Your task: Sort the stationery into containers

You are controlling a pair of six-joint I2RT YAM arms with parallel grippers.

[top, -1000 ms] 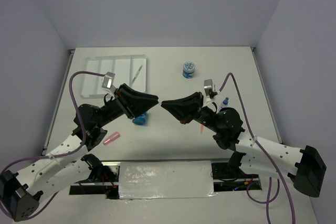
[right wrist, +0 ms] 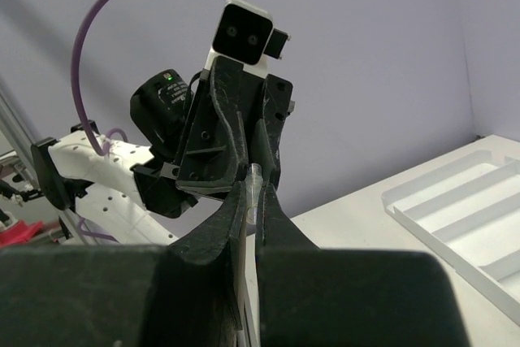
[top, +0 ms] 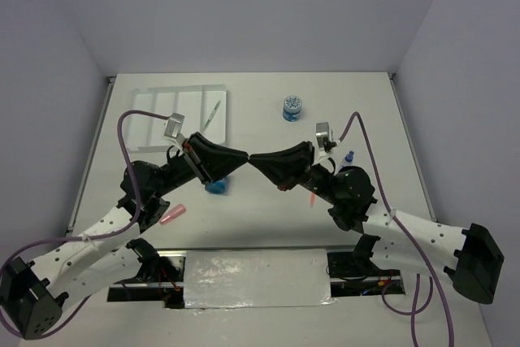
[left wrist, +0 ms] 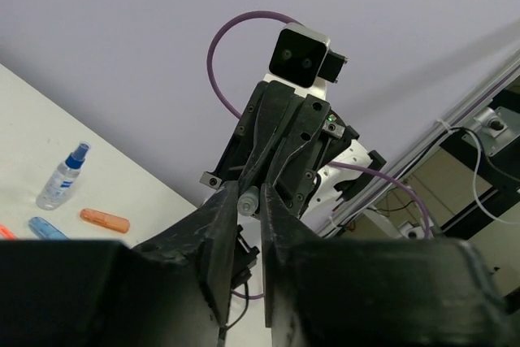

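Note:
My two grippers meet tip to tip above the table's middle in the top view. In the right wrist view a slim light cylindrical item [right wrist: 253, 193] is held upright-looking at my right gripper's tips, my left gripper's fingers around its far side. In the left wrist view its round grey end [left wrist: 248, 201] sits between both grippers. My right gripper is shut on it; whether my left one grips it is unclear. A white compartment tray [top: 150, 146] with a pen [top: 213, 114] lies back left.
A blue-topped jar [top: 292, 109] stands at back centre. A spray bottle [left wrist: 58, 182], an orange item [left wrist: 104, 219] and a blue item [left wrist: 49, 228] lie right. A pink item [top: 173, 214] and blue object [top: 216, 187] lie front left. The back centre is mostly clear.
My left gripper has moved slightly rightward until its tips meet those of my right gripper. The right arm has stayed nearly still.

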